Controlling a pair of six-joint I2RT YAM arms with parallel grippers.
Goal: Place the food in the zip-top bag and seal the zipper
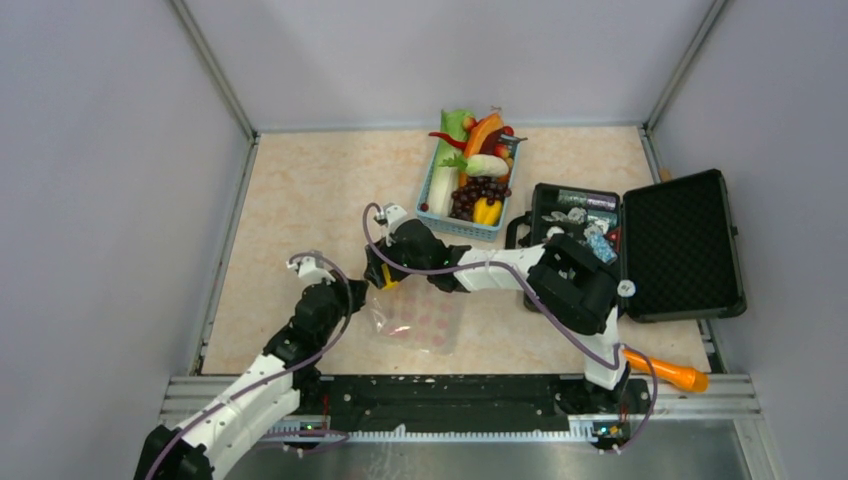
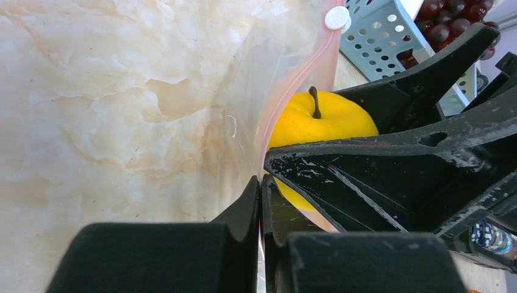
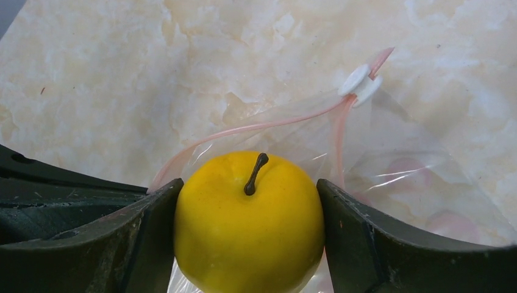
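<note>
A clear zip top bag (image 1: 415,325) with pink dots lies on the table, its mouth lifted, with a white slider (image 2: 336,18) on the pink zipper. My left gripper is shut on the bag's edge at the zipper strip. My right gripper is shut on a yellow apple-like fruit (image 3: 249,235) with a dark stem, held at the bag's open mouth; the bag's film is around and beneath it. In the top view the two grippers are close together at the bag's upper end.
A blue basket (image 1: 470,231) of fruit and vegetables stands behind the right arm. An open black case (image 1: 680,240) is at the right, and an orange flashlight (image 1: 680,376) lies at the front right. The table's left part is clear.
</note>
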